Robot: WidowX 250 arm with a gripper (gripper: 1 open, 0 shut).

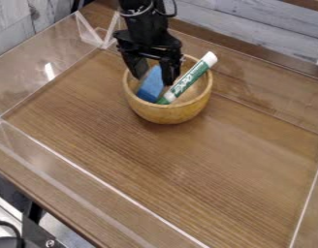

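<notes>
A wooden bowl (174,110) sits on the table in the upper middle of the camera view, holding a blue object (151,85) and a white-and-green tube (186,79) that leans out over the rim toward the upper right. The black gripper (150,60) is over the back of the bowl, open, its fingers pointing down around the upper end of the blue object. Whether they touch it is unclear.
The wooden table (159,184) is bare across the front and right. Its left edge borders a pale surface, with black cables at the lower left.
</notes>
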